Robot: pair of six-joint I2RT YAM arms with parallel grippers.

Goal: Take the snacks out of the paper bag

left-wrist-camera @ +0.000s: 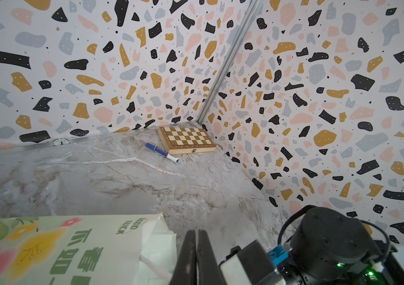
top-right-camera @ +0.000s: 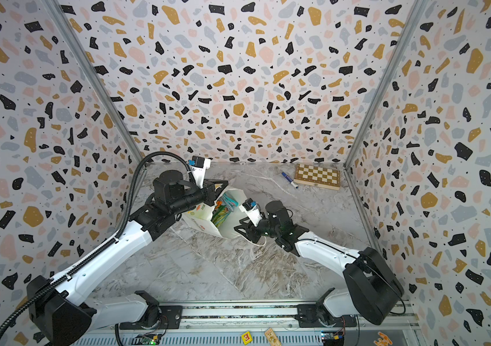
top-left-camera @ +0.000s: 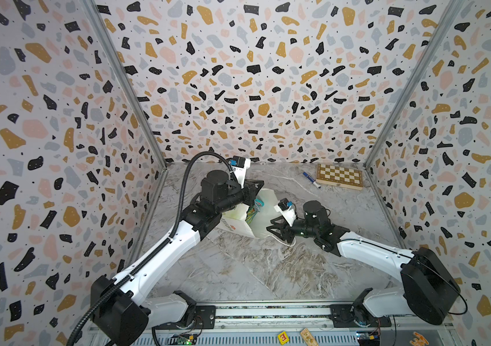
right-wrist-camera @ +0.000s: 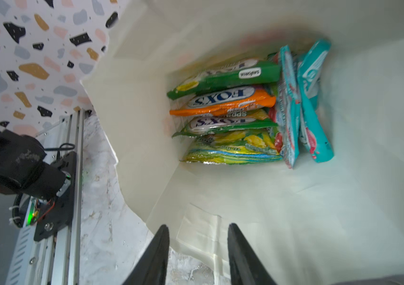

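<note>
The white paper bag (top-left-camera: 263, 216) lies on its side in the middle, mouth toward the right arm. Through that mouth, in the right wrist view, several snack packets show deep inside: an orange one (right-wrist-camera: 230, 99), green ones (right-wrist-camera: 254, 75) and teal ones (right-wrist-camera: 308, 109). My left gripper is shut at the bag's upper edge; a white handle (left-wrist-camera: 154, 267) runs toward its fingers, but a grip on it cannot be confirmed. My right gripper is at the lower rim, its fingers apart; the rim and a handle (right-wrist-camera: 216, 247) show behind the gap, contact unclear.
A chessboard box (top-left-camera: 339, 176) and a blue marker (top-left-camera: 311, 180) lie at the back right. The marble table (top-left-camera: 245, 271) is clear in front of the bag and to the right behind the right arm.
</note>
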